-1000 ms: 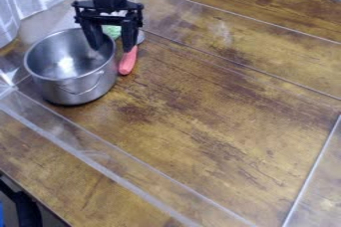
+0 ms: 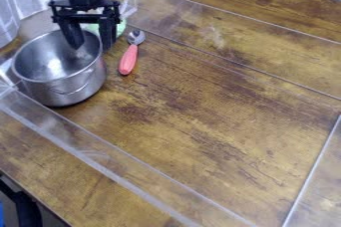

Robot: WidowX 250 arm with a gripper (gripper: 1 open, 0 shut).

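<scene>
A large steel pot sits at the left of the wooden table. My black gripper hangs over the pot's back part, its fingers pointing down near the back rim; whether it holds anything there is unclear. A utensil with a pink handle and metal head lies just right of the pot. A green item lies behind the pot, partly hidden by the gripper.
The wooden table is clear across the middle and right. Transparent borders run along the left front and right edges. A pale crumpled covering lies at the back left.
The gripper has moved left, off the pink-handled utensil's head, which now shows. The pot appears shifted slightly left.
</scene>
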